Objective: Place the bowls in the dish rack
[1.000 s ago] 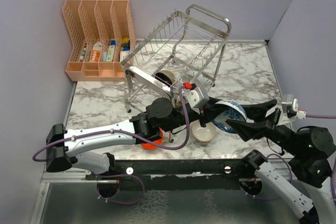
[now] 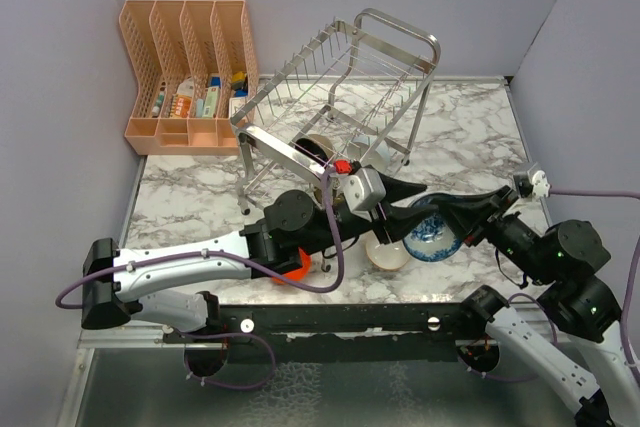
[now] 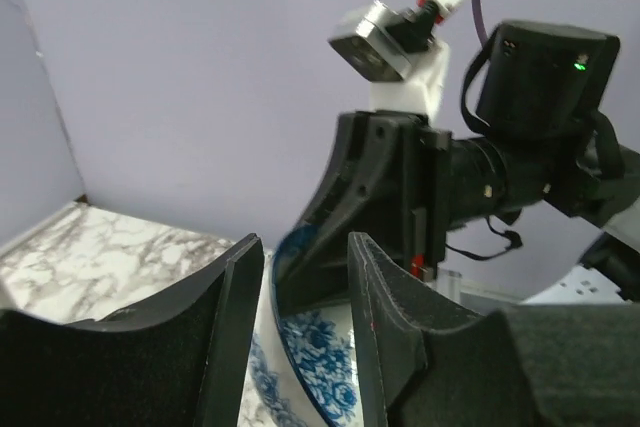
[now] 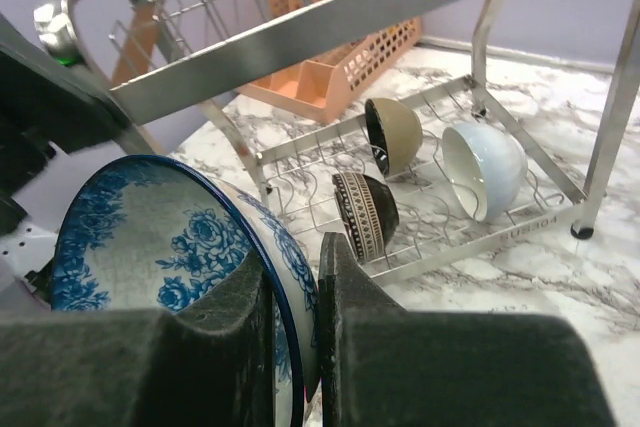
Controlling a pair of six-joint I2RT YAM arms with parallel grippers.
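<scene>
A blue-patterned bowl (image 2: 432, 240) (image 4: 170, 267) is held on edge by my right gripper, shut on its rim. My left gripper (image 2: 402, 209) is part open beside the bowl; in the left wrist view the bowl shows between its open fingers. The steel dish rack (image 2: 420, 52) (image 4: 450, 257) holds a tan bowl (image 4: 395, 132), a white bowl (image 4: 490, 172) and a dark patterned bowl (image 4: 365, 217) on its lower tier. A cream bowl (image 2: 388, 259) lies on the counter under my grippers. An orange bowl (image 2: 295, 269) is mostly hidden by my left arm.
A peach organiser (image 2: 140, 47) with small items stands at the back left. The marble counter is clear right of the rack (image 2: 465, 127) and at the left (image 2: 180, 197). Walls bound both sides.
My right gripper has risen toward the back and turned, with the bowl now more face-on in the top view. My left gripper has drawn slightly left, away from the bowl's rim.
</scene>
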